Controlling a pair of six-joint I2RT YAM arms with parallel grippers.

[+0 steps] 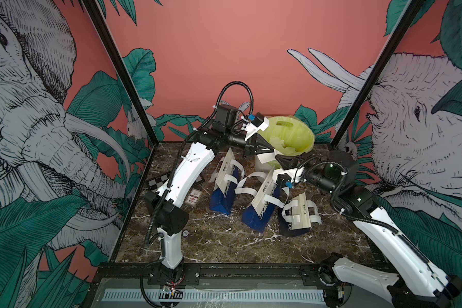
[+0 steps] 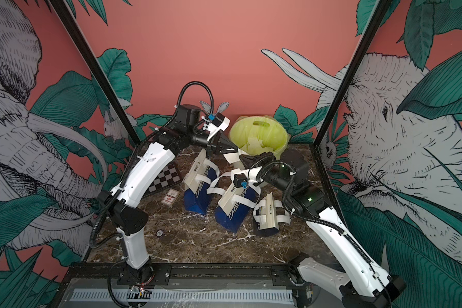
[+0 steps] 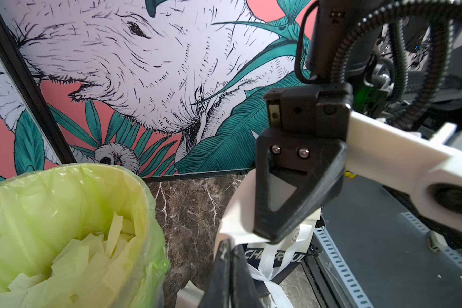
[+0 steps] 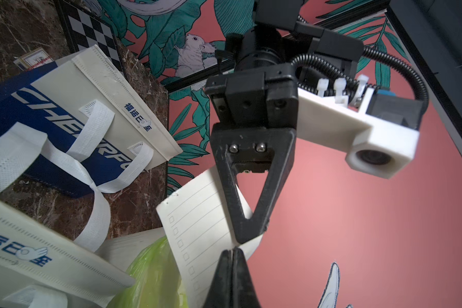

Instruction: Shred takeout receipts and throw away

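Note:
A pale receipt (image 1: 265, 158) is stretched between my two grippers in front of the bin. In the right wrist view the receipt (image 4: 197, 231) shows printed lines and small boxes, with paper on both sides of the left finger. My left gripper (image 1: 272, 150) is shut on its upper edge. Close beside it, my right gripper (image 1: 278, 159) is also shut on the paper. The closed fingertips of the two grippers nearly meet. The green-lined bin (image 1: 305, 134) stands behind them, with several torn paper pieces (image 3: 89, 261) inside.
Three blue-and-cream bags (image 1: 221, 197) with white handles stand on the marble table in front of the bin. To the left lie a checkerboard (image 2: 164, 178) and a small card box (image 2: 170, 197). The table's front strip is mostly clear.

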